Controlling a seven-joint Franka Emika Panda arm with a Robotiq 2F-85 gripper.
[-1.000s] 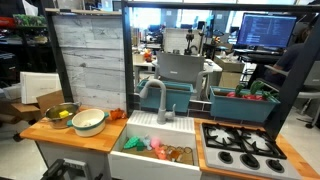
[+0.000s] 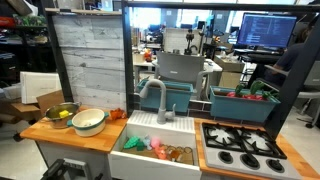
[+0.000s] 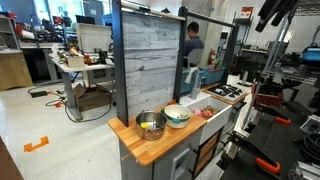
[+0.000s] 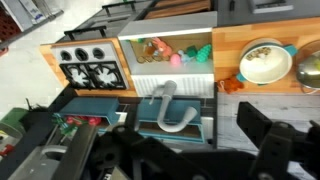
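My gripper hangs high over the toy kitchen, its dark fingers apart at the bottom of the wrist view and nothing seen between them. In exterior view 2 the arm (image 3: 290, 15) reaches in from the upper right. A metal pot (image 3: 151, 130) with something yellow inside stands at the counter's left end. Beside it is a cream pot (image 2: 88, 122) with teal handles. Something orange-red (image 4: 233, 84) lies between that pot and the white sink (image 2: 138, 171). Several small toys, green, pink and brown among them, are in the sink.
A grey faucet (image 2: 160, 98) rises behind the sink. To its right is the stove (image 2: 242, 147) with black grates. Teal bins (image 2: 243, 105) hang at the back, one holding red and green items. Dark uprights and a grey board (image 2: 95, 60) stand behind the counter.
A dark shape, apparently part of the arm, now shows in the upper left corner of exterior view 1. The pots, the sink and its contents look unmoved.
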